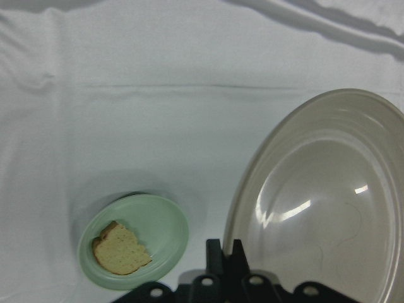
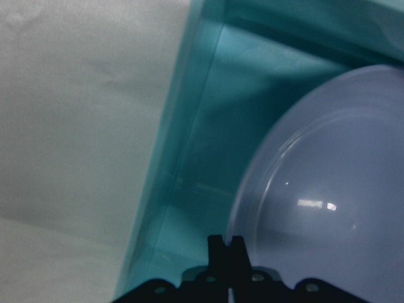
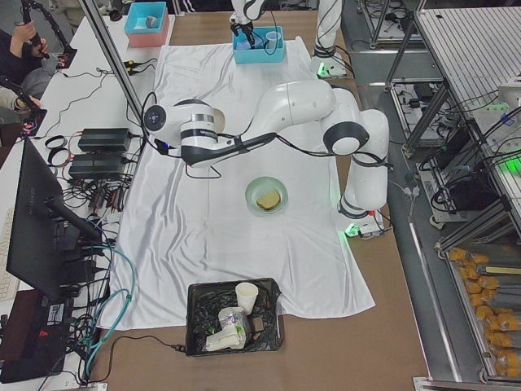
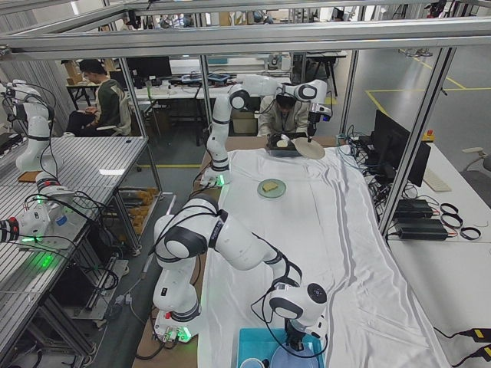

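Note:
A cream plate [image 1: 322, 208] hangs over the white cloth, my left gripper shut on its rim; the camera right view shows this plate [image 4: 310, 150] tilted. A green plate [image 1: 158, 240] with a slice of bread [image 1: 120, 251] lies on the cloth. At the other end, my right gripper is shut on the rim of a lavender plate [image 2: 322, 189] in a teal bin [image 2: 202, 139], where a cup [image 4: 253, 363] also stands.
A black lined bin [image 3: 203, 301] with a white cup [image 3: 247, 295] and wrappers stands at the table's near end in the camera left view. Cables and a monitor [image 3: 41, 228] line one side. Much of the cloth is clear.

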